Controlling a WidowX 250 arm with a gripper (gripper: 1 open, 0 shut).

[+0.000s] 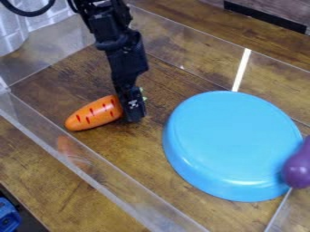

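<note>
My black gripper point(130, 107) reaches down from the top left to the wooden floor of a clear-walled tray, its tip at the right end of an orange toy carrot point(94, 114). The carrot lies on the wood, and its green leaves are hidden behind the gripper. Whether the fingers are open or shut on it I cannot tell.
A large blue disc point(230, 140) fills the right of the tray, with a purple object point(295, 168) at its right edge. Transparent walls point(85, 172) border the space. Bare wood is free toward the back.
</note>
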